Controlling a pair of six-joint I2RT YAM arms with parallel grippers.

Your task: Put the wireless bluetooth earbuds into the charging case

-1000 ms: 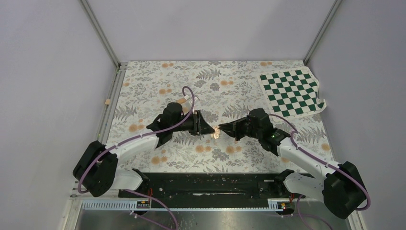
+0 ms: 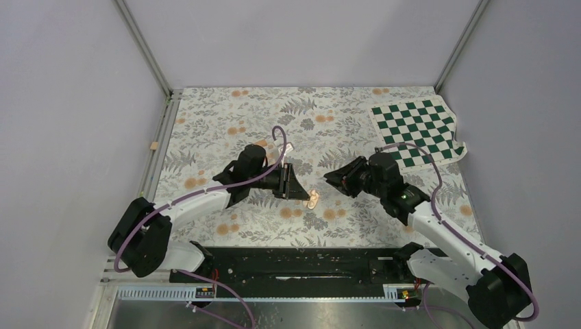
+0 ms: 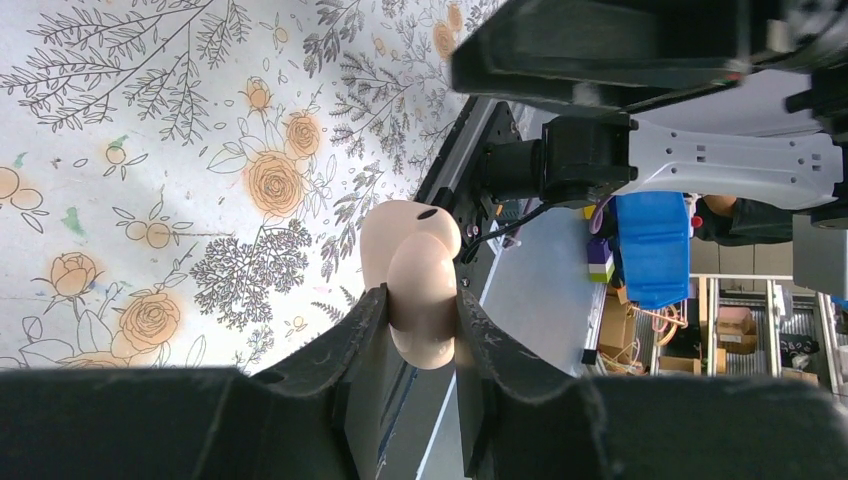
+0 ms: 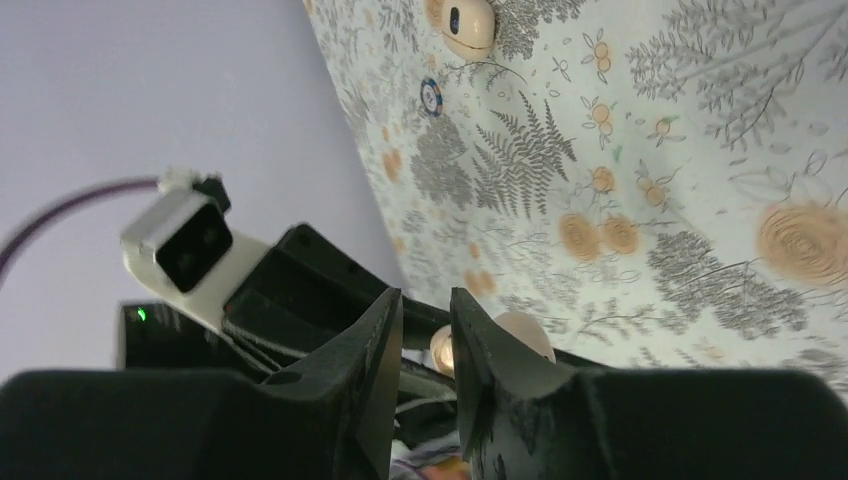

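My left gripper (image 2: 305, 197) is shut on a pale pink charging case (image 3: 420, 300), which juts out from its fingertips near the centre of the top view, a dark oval slot showing on it. My right gripper (image 2: 329, 179) hangs apart from it, up and to the right. In the right wrist view its fingers stand close together with a small gap, and the case (image 4: 523, 335) shows behind them. Whether anything is between them is hard to tell. A small pale rounded piece with a dark mark (image 4: 470, 25) lies on the cloth in that view.
A green-and-white checkered sheet (image 2: 414, 130) lies at the back right of the floral cloth (image 2: 226, 116). The back middle of the cloth is clear. A dark table edge (image 2: 294, 267) runs along the front.
My right gripper has moved away from the case, up and to the right, leaving a gap. The left gripper with the case has shifted slightly toward the right and front.
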